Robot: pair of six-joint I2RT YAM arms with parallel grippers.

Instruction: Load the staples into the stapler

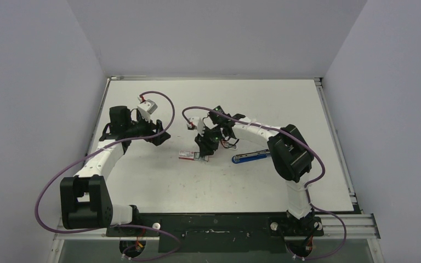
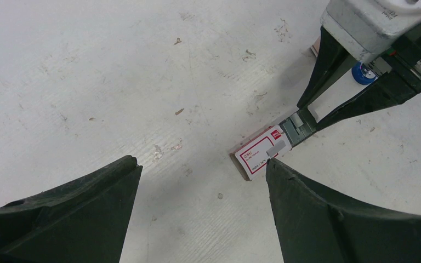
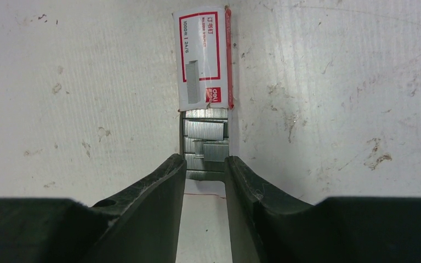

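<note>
A red-and-white staple box (image 1: 186, 155) lies on the table, its label showing in the right wrist view. From its end facing my right gripper sticks a tray of silver staples (image 3: 205, 130), with some strips lying loose on top. The right fingers (image 2: 356, 107) stand apart, one at each side of the tray's end; whether they touch it is unclear. My left gripper (image 1: 161, 133) hangs open and empty, behind and left of the box. The blue stapler (image 1: 250, 156) lies opened on the table to the right, partly hidden by the right arm.
A small pale object (image 1: 230, 144) sits behind the right gripper, largely covered by it. The front and back of the white table (image 1: 159, 189) are clear. Cables loop over both arms.
</note>
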